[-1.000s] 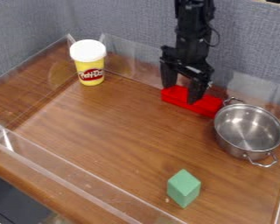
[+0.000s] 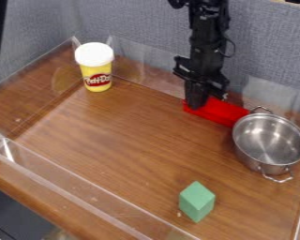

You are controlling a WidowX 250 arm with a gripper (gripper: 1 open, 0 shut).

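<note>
My black gripper (image 2: 201, 94) reaches down at the back of the table over the left end of a red block (image 2: 221, 112). The fingertips are low by the block and partly overlap it; whether anything is between them is too small to tell. The red block lies along the back, just to the left of a steel pot (image 2: 268, 142).
A Play-Doh tub (image 2: 95, 67) with a white lid stands at the back left. A green block (image 2: 197, 200) sits at the front right. The middle and left of the wooden table (image 2: 102, 141) are clear. Transparent edging runs round the table.
The gripper is at the red block's left end, and its fingers look closer together. The green block and the tub look unmoved, but the red block has shifted to the right, and the steel pot has shifted and turned slightly.
</note>
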